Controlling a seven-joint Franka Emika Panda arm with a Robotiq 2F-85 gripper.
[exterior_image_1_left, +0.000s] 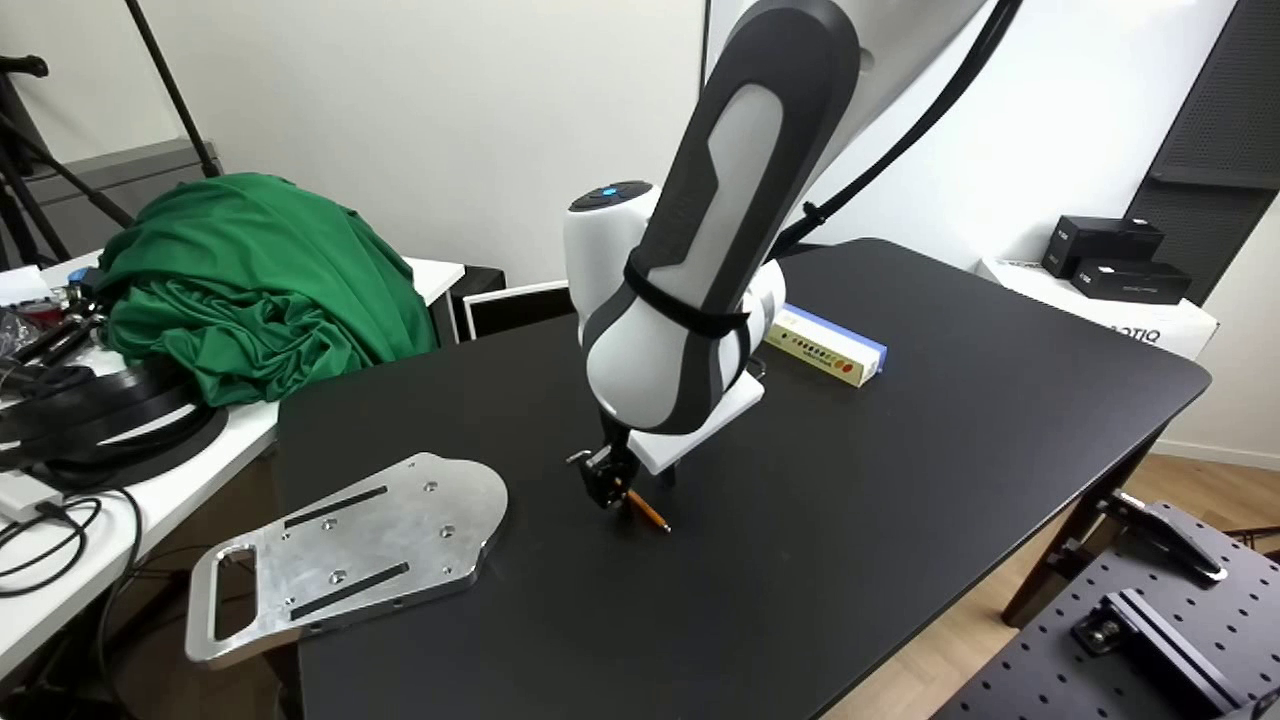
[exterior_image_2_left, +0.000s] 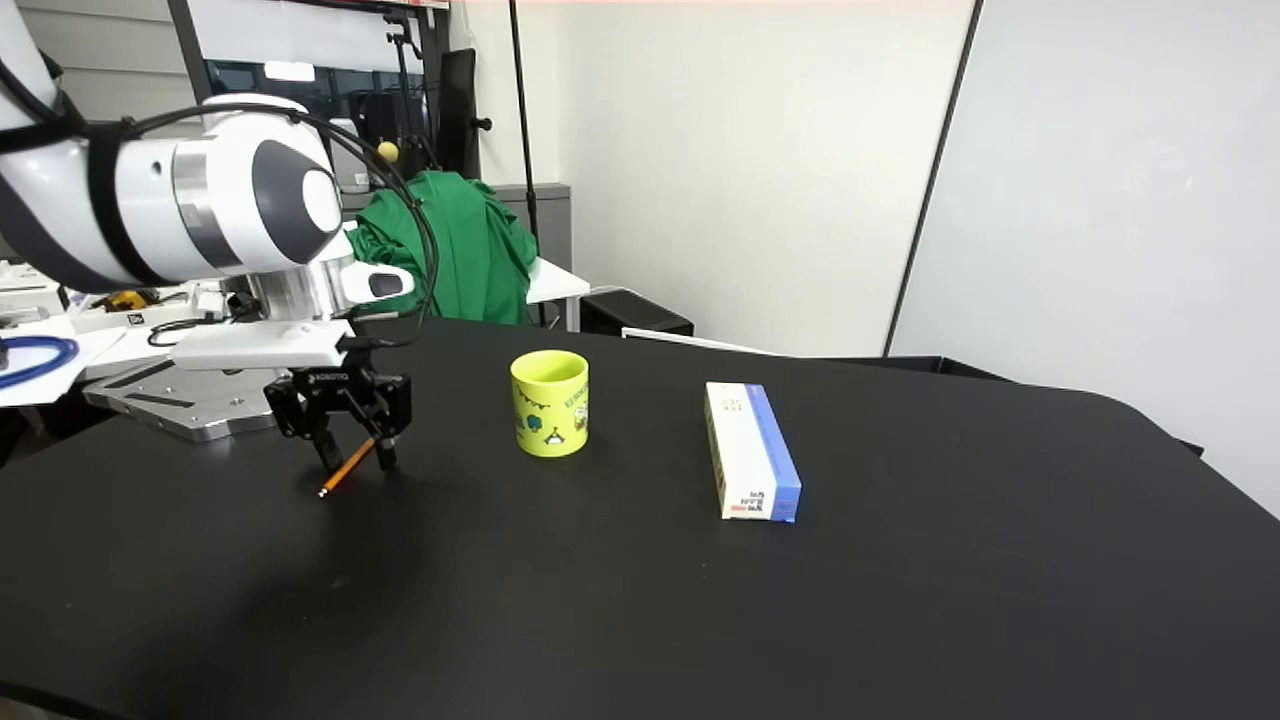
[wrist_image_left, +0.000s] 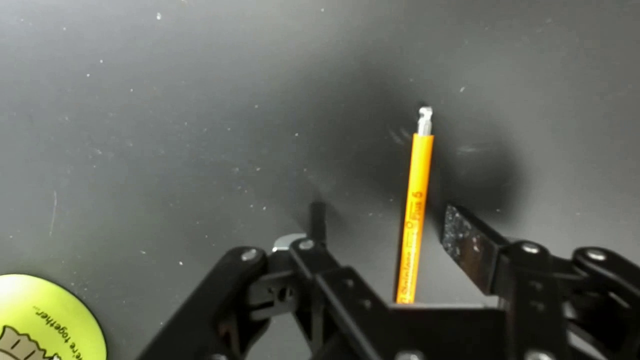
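An orange, pen-like stick (wrist_image_left: 415, 207) with a silver tip lies on the black table. In the wrist view it runs between the two fingers of my gripper, closer to the right finger, with a visible gap on the left. The fingers stand part open, and the fingertips are low by the tabletop. Exterior view 2 shows the gripper (exterior_image_2_left: 357, 458) over the stick (exterior_image_2_left: 347, 468), whose tip pokes out toward the front. From exterior view 1, the stick (exterior_image_1_left: 649, 512) is partly hidden behind the gripper (exterior_image_1_left: 639, 485).
A lime-green mug (exterior_image_2_left: 549, 406) stands near the gripper; the arm mostly hides it in exterior view 1. Farther right lies a white-and-blue box (exterior_image_2_left: 752, 454). A metal plate (exterior_image_1_left: 360, 546) sits at the table's left edge. The front and right of the table are otherwise clear.
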